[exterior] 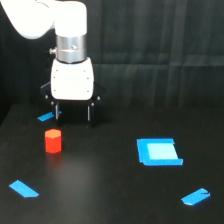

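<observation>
A small red block rests on the dark table at the left of the camera view. The white arm reaches in from the upper left, and its gripper hangs behind the block and somewhat to its right. Its two dark fingers stand wide apart, open, with nothing visible between them. Dark fingers against a dark background make the tips hard to trace. To the right lies a pale square bordered by blue tape, empty.
Blue tape strips lie at the front left, the front right and behind the block. Between the block and the taped square the dark tabletop is clear.
</observation>
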